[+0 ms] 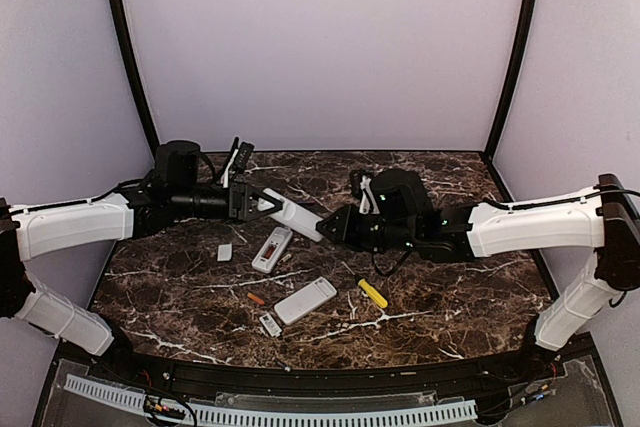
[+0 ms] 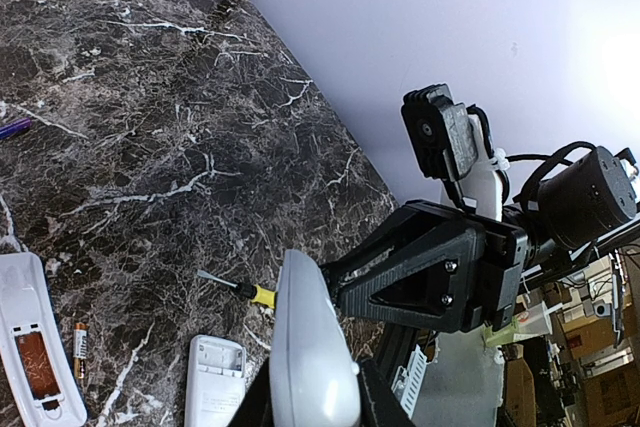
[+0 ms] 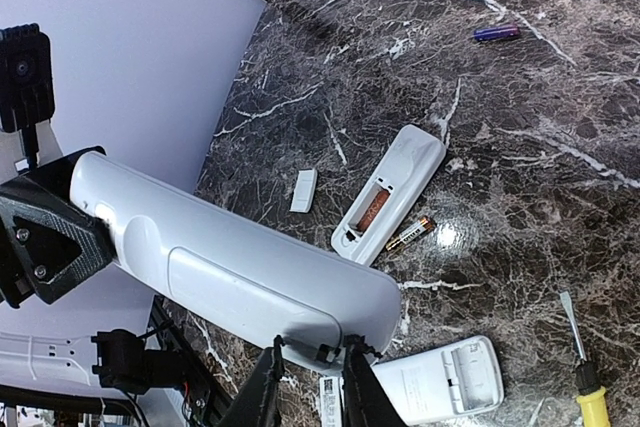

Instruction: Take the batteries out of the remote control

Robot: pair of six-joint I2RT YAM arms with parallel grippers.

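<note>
A white remote control (image 1: 293, 216) is held up above the marble table between my two grippers. My left gripper (image 1: 266, 203) is shut on its left end. At the other end, my right gripper is shut on the remote's end, near the edge of its back cover (image 3: 250, 292); the exact contact between the fingertips is hard to make out. The cover looks seated in the right wrist view. Any batteries inside are hidden. Edge-on, the same remote (image 2: 310, 347) rises from my left fingers in the left wrist view.
On the table lie a second remote with an open compartment (image 3: 403, 172), a small white cover (image 3: 304, 191), an orange-and-black battery (image 3: 411, 233), a purple battery (image 3: 497, 33), a flat white case (image 1: 305, 301) and a yellow screwdriver (image 1: 372, 293). The table's far right is clear.
</note>
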